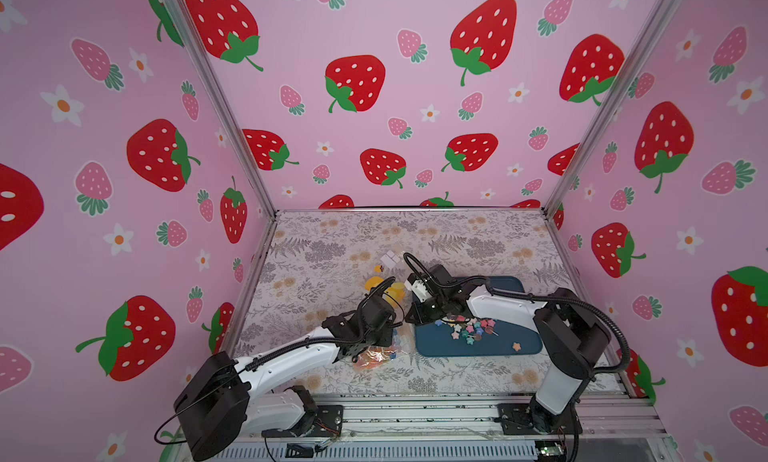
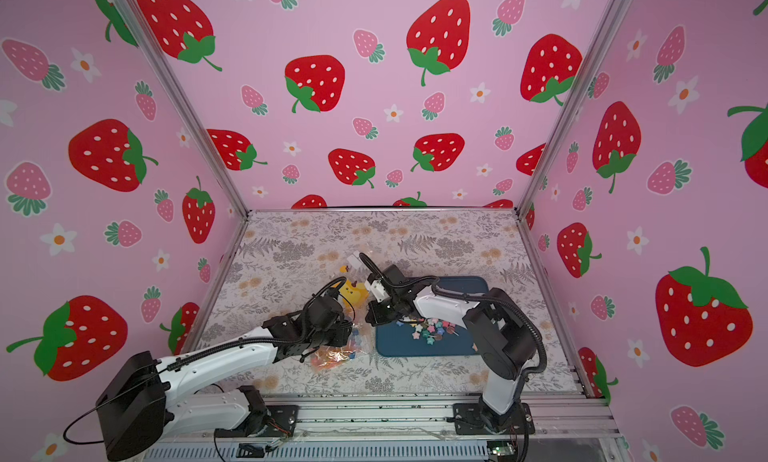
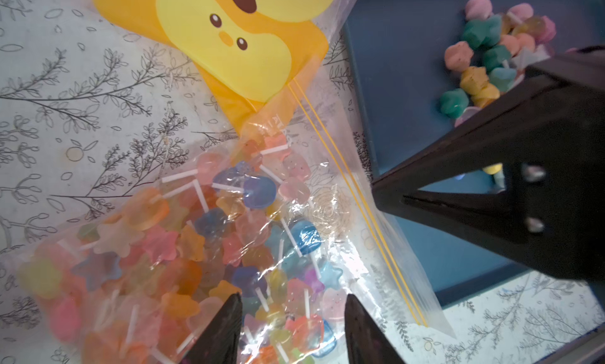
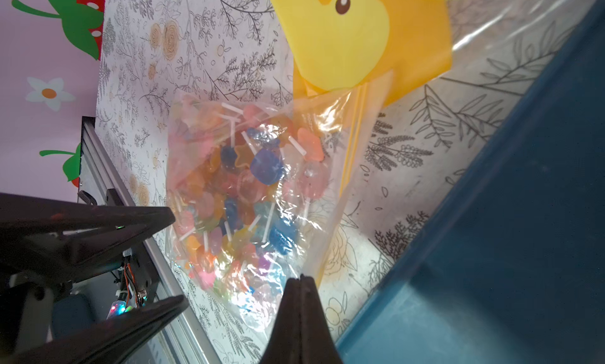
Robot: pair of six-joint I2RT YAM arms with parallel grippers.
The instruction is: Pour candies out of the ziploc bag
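A clear ziploc bag [image 3: 208, 257] filled with colorful stick candies lies flat on the table, its yellow-striped zip edge turned to the blue tray [image 4: 491, 294]. Above the bag, my left gripper is open, nothing gripped between its fingers. My right gripper is shut with nothing between its fingers. Its tips stand close by the bag's zip edge, and the plastic is outside them. From the left wrist view I cannot tell if they touch it. Loose candies [image 3: 488, 67] lie in the tray.
An empty-looking bag with a yellow chick print [image 3: 245, 49] lies just behind the candy bag, touching or overlapping it. The tray's near-side rim [image 4: 428, 257] runs close to the right gripper. The far part of the table [image 1: 336, 238] is free.
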